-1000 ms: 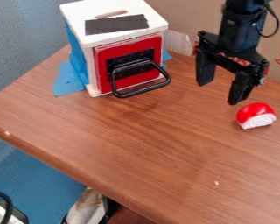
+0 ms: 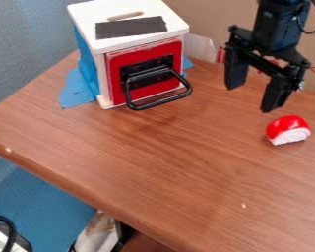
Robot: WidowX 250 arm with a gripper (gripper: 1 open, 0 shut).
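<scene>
The black gripper (image 2: 255, 91) hangs from the arm at the upper right, its two fingers wide apart with nothing between them. Below and right of it a red-and-white rounded object (image 2: 287, 128) lies on the wooden table. At the upper left stands a white toy box (image 2: 125, 22) with a blue side, a red front (image 2: 164, 87) and a black handle bar at its lower front.
A blue sheet (image 2: 78, 91) lies beside and behind the box. The wooden table (image 2: 147, 172) is bare across its middle and front; its left edge drops to a blue floor, where cables and other items show at lower left.
The gripper has shifted slightly to the right and varied a little in height; the box and the red-and-white object have not moved.
</scene>
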